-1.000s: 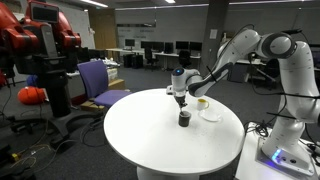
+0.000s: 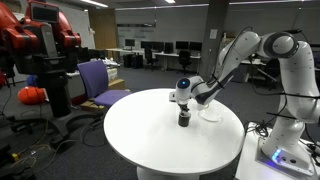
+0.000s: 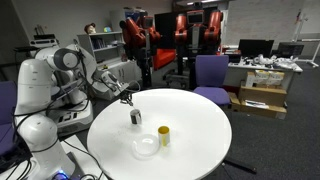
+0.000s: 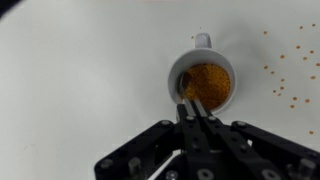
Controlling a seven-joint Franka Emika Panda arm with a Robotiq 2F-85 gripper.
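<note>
In the wrist view, a pale grey mug [image 4: 222, 108] holds orange-brown granules [image 4: 208, 80], its handle pointing away from me. My gripper is at the mug's near side, its narrow fingertips close together and overlapping the rim and granules in the picture. Nothing shows between them; whether they touch the contents cannot be told. From outside, a dark mug [image 2: 184, 118] stands upright on the white table just below my gripper [image 2: 182, 103]. The second exterior view has that mug [image 3: 136, 117] beside the gripper [image 3: 127, 101] too.
Loose orange grains [image 4: 282, 80] are scattered right of the mug. A yellow mug [image 3: 164, 136] and a pale bowl [image 3: 146, 146] stand nearby on the round table [image 3: 205, 130]. Much of the tabletop is bare. A purple chair [image 3: 211, 75] stands beyond its edge.
The forearm has swung lower and to the right in exterior view 1, now covering much of the yellow mug. The dark mug has stayed in place.
</note>
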